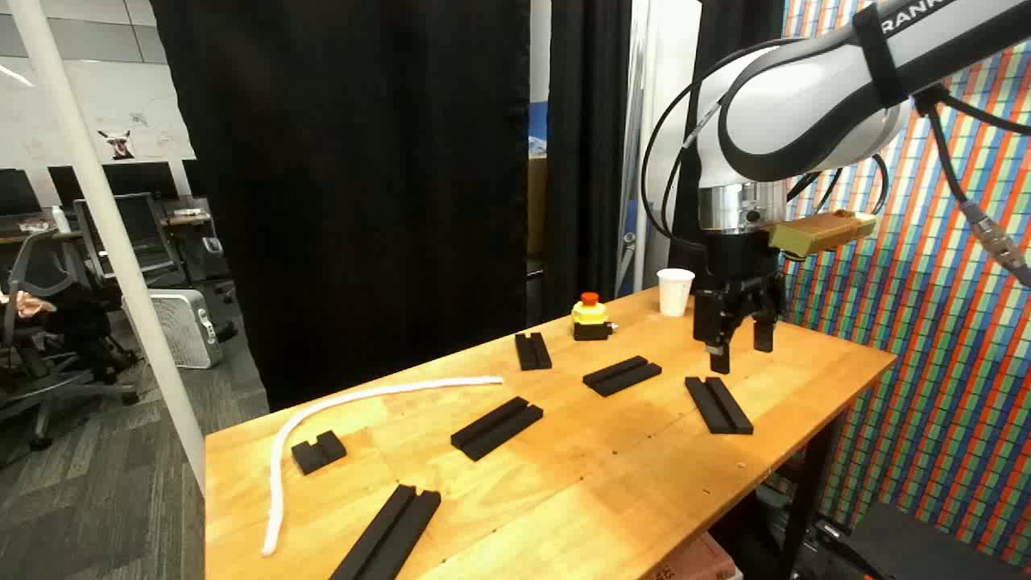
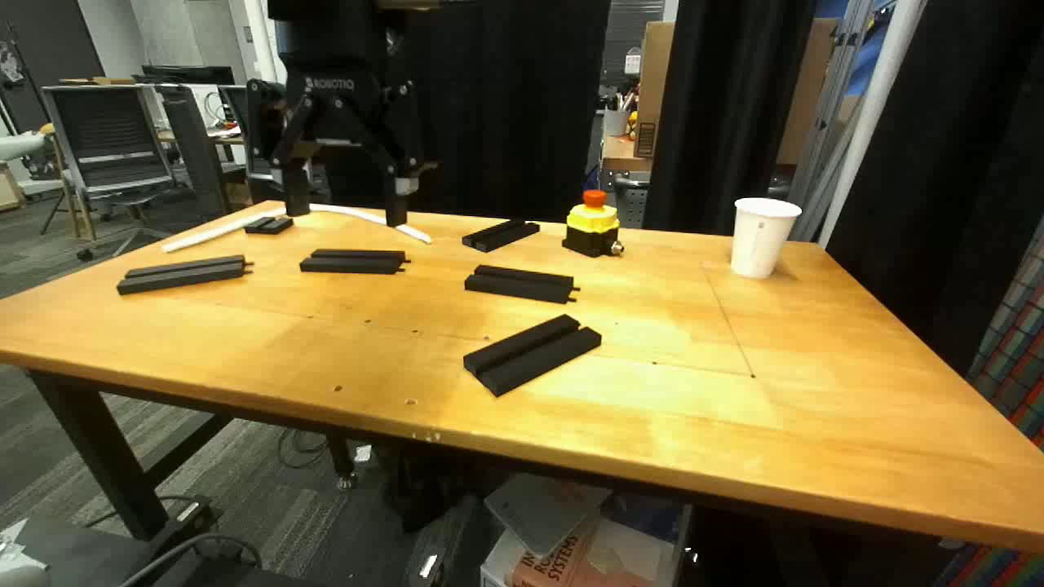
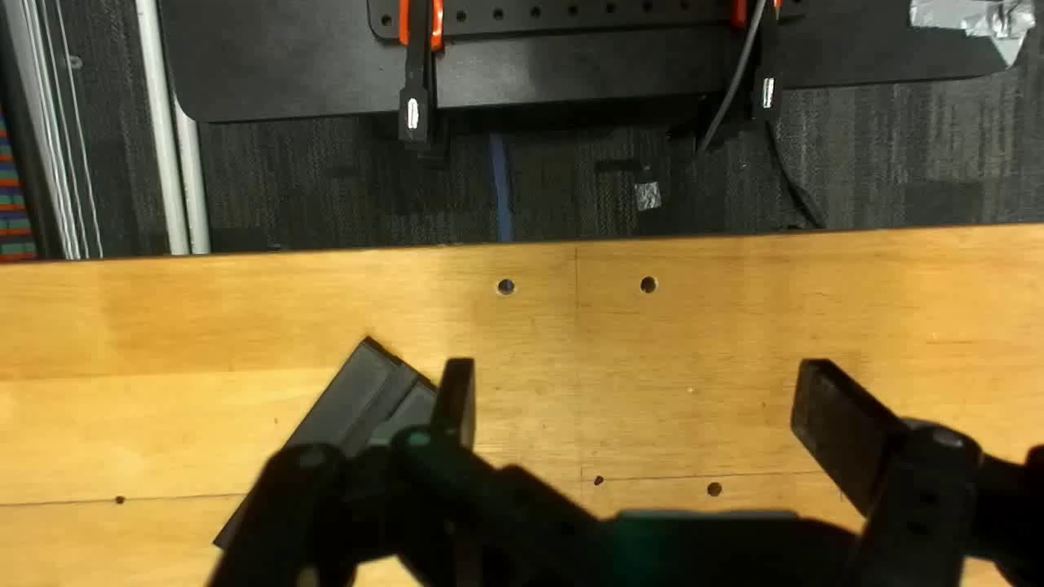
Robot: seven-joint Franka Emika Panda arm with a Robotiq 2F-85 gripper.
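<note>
My gripper (image 1: 742, 350) points down above the table with its fingers wide apart and bare wood between them in the wrist view. Beneath its left finger there, a black grooved block (image 3: 333, 406) lies partly hidden. Several such blocks are spread over the tabletop, among them a near one (image 2: 519, 364), a middle one (image 1: 621, 375) and a short one (image 1: 319, 454). A white flexible strip (image 1: 275, 483) lies curved around the short block at the table's far-left end in exterior view 1. None of the blocks appears to touch the strip.
A yellow box with a red button (image 1: 590, 314) and a white paper cup (image 2: 763, 238) stand near the table's back edge. The wooden table (image 2: 832, 421) has open room toward its right end in exterior view 2. Black curtains (image 1: 348, 193) hang behind.
</note>
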